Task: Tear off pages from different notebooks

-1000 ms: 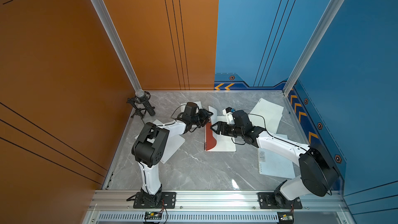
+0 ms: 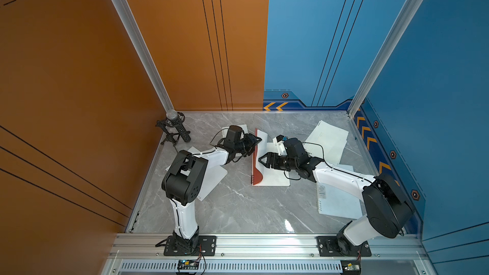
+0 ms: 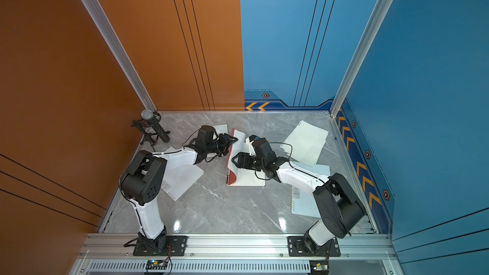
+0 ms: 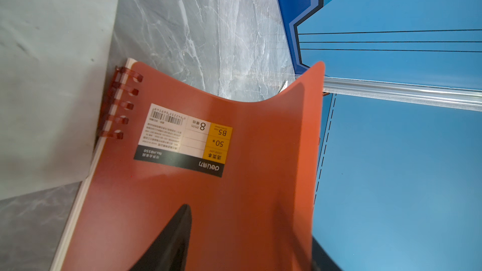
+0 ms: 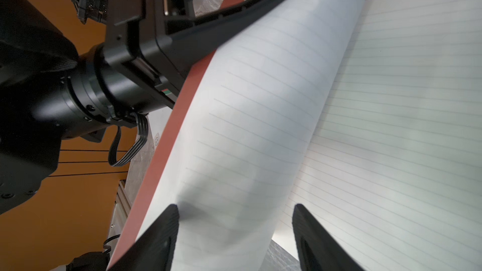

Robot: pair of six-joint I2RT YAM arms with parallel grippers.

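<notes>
A notebook with a red cover (image 4: 251, 160) lies open in the middle of the table, its lined white pages (image 5: 401, 120) facing up. A curled white sheet (image 5: 251, 135) bends over against the raised cover, whose red edge shows along the left side. My left gripper is at the far left part of the notebook, its spread fingers on either side of the raised cover edge. Across from it, my right gripper has its fingers well apart over the curled sheet. Whether either gripper touches paper is unclear.
Loose white sheets (image 2: 213, 180) lie at the left, partly under the left arm. A white pad (image 2: 328, 140) lies at the back right, and a pale blue notebook (image 2: 336, 201) is under the right arm. A microphone stand (image 2: 177, 126) occupies the back left corner. The front middle is clear.
The curled sheet has spread left over the cover, and a red strip now shows at its far end. My right gripper has shifted slightly left; the left arm looks still.
</notes>
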